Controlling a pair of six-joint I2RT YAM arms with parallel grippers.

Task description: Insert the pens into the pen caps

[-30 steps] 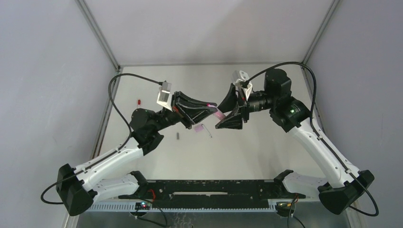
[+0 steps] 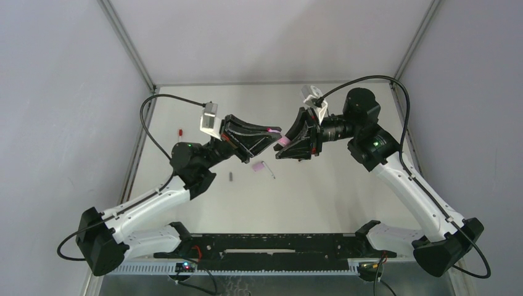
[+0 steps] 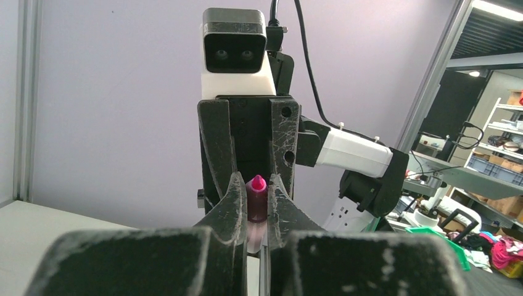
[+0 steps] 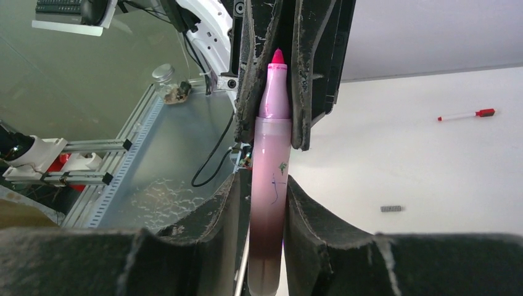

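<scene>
Both grippers meet above the middle of the table. My left gripper (image 2: pixel 271 134) is shut on a pink marker (image 3: pixel 258 198), whose bright pink tip points away from the right gripper. In the right wrist view the marker (image 4: pixel 269 179) stands along the axis between my right gripper's fingers, its exposed tip (image 4: pixel 278 57) between the other gripper's fingers. Whether the right fingers press on the barrel is hard to tell.
On the white table (image 2: pixel 277 203) lie a red-capped marker (image 4: pixel 465 115), a small grey spring-like piece (image 4: pixel 391 208), and a pink piece (image 2: pixel 258 167) beside a white pen (image 2: pixel 269 171). The front of the table is clear.
My right gripper has shifted slightly left and toward the back of the table. The left gripper has moved very slightly, still holding the marker.
</scene>
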